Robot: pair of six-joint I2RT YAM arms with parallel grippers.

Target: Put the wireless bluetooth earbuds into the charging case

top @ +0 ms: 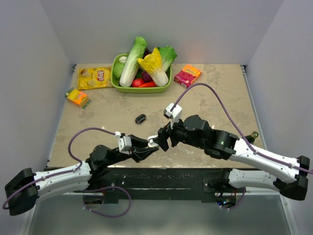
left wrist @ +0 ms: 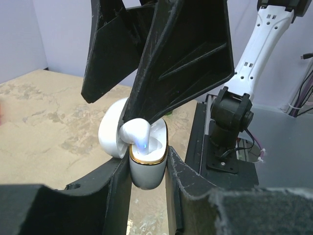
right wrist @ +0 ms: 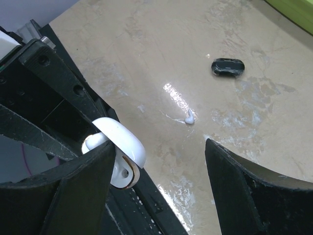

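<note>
A white charging case (left wrist: 147, 174) with a gold rim and raised lid is clamped between the fingers of my left gripper (top: 151, 145). In the left wrist view, a white earbud (left wrist: 137, 132) sits in the case's opening, stem down, with a small blue light showing. My right gripper is open. One of its fingers (left wrist: 156, 73) reaches over the case and appears to touch the earbud's top; nothing is gripped between its fingers. Another small white earbud (right wrist: 190, 117) lies on the table in the right wrist view. The rest of the case's inside is partly hidden.
A small black object (top: 140, 118) lies on the table beyond the grippers. Farther back are a green vegetable basket (top: 142, 90), a yellow chip bag (top: 95, 78), a red-orange box (top: 188, 76) and a yellow-orange pack (top: 76, 96). The table's right side is largely clear.
</note>
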